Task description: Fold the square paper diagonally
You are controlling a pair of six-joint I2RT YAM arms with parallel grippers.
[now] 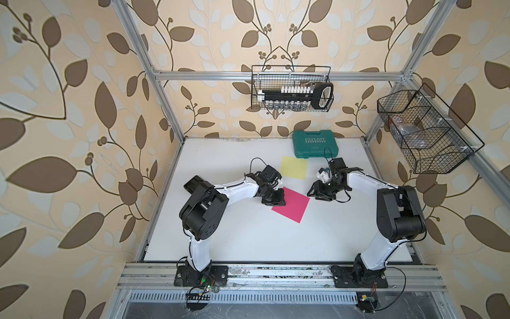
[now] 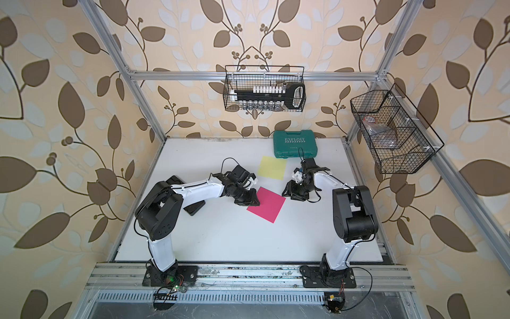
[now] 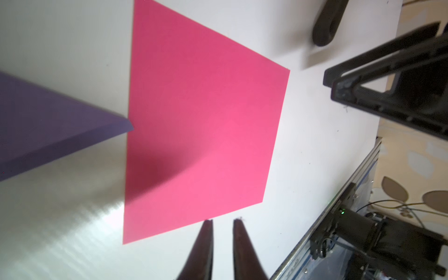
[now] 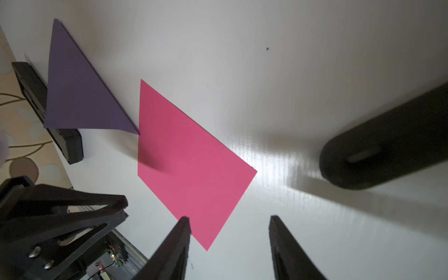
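The pink square paper (image 1: 292, 207) (image 2: 268, 207) (image 3: 205, 116) (image 4: 186, 172) lies flat on the white table (image 1: 239, 239). My left gripper (image 1: 273, 199) (image 2: 245, 199) is over its left part; its blurred fingers show slightly apart in the left wrist view, nothing visible between. My right gripper (image 1: 318, 192) (image 2: 292, 192) is beside the paper's right corner; whether it is shut on anything is unclear. A purple triangular piece (image 3: 51, 126) (image 4: 84, 98) touches or overhangs the pink edge in both wrist views.
A yellow paper (image 1: 293, 164) lies behind the pink one, with a teal case (image 1: 314, 143) at the back. A dark object (image 1: 194, 185) is at left. The front of the table is clear. Wire baskets (image 1: 292, 90) hang above.
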